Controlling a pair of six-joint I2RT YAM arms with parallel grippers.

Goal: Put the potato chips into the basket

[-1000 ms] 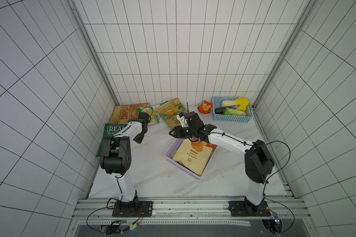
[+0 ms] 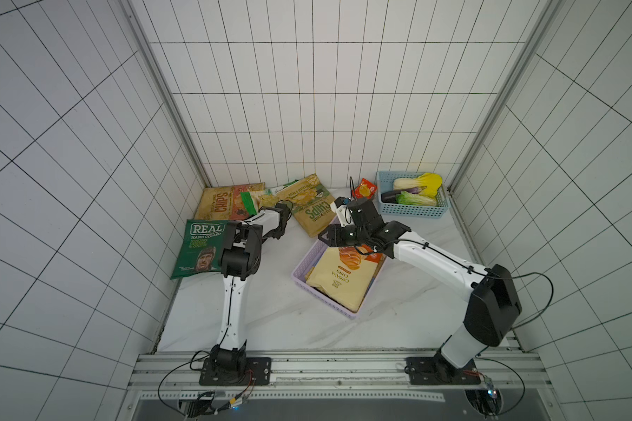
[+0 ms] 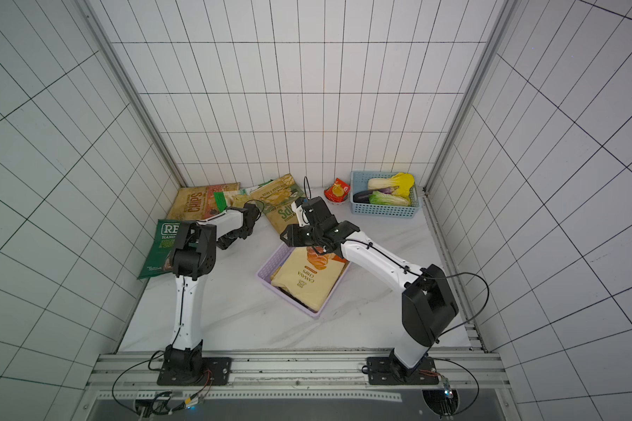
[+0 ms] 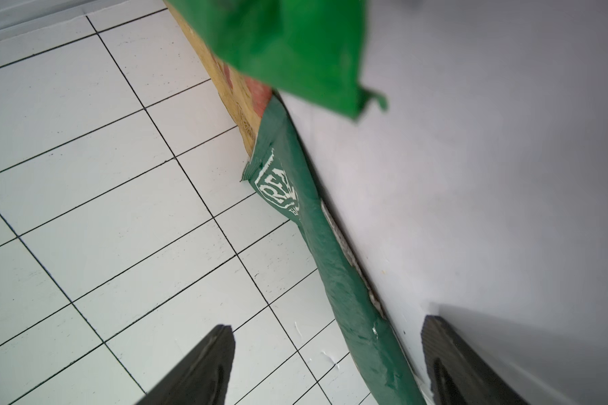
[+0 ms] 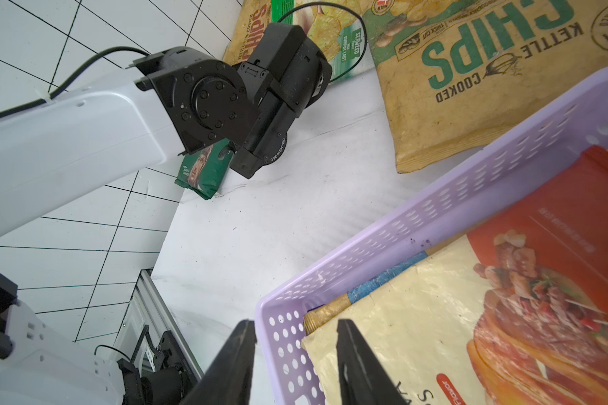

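Observation:
Several chip bags lie along the back and left: green REAL bag (image 2: 196, 259), brown CHIPS bag (image 2: 217, 203), kettle CHIPS bag (image 5: 473, 81). The purple basket (image 2: 309, 287) holds a cassava chips bag (image 2: 340, 280). My left gripper is among the back-left bags, fingers apart with nothing between them but background, close to the table and a bright green bag (image 4: 297, 47). My right gripper is above the basket's left side, fingers apart, nothing held.
A blue basket of vegetables (image 2: 410, 210) stands at the back right, beside a small red bag (image 2: 365, 188). Bare table lies left and right of the purple basket. Tiled walls enclose three sides.
Both arms have moved: the left reached back and rightward among the bags, the right shifted rightward over the basket. The bags look unmoved.

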